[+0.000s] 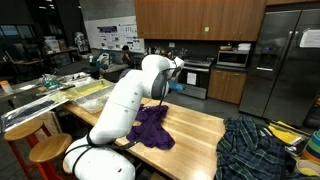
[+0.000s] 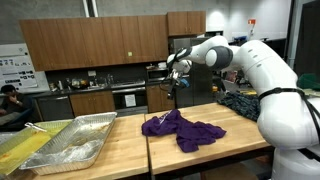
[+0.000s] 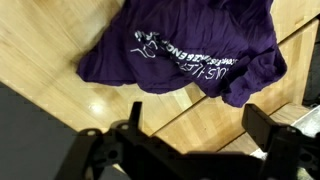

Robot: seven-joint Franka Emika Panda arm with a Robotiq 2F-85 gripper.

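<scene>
A dark purple cloth with white lettering lies crumpled and partly spread on the wooden table; the cloth (image 1: 151, 130) is on the near left part of the table in exterior view 1, and in exterior view 2 the cloth (image 2: 190, 134) has a raised fold on its left. From the wrist, the purple cloth (image 3: 185, 45) fills the upper middle. My gripper is open above the table, its fingers wide apart with bare wood between them. The cloth is not between the fingers.
A dark bundled cloth (image 1: 252, 148) lies at the table's right. A foil tray (image 2: 72, 142) and a yellow-lined tray (image 2: 28, 146) stand at the left in exterior view 2. Bare wood (image 1: 200, 130) lies between the two cloths.
</scene>
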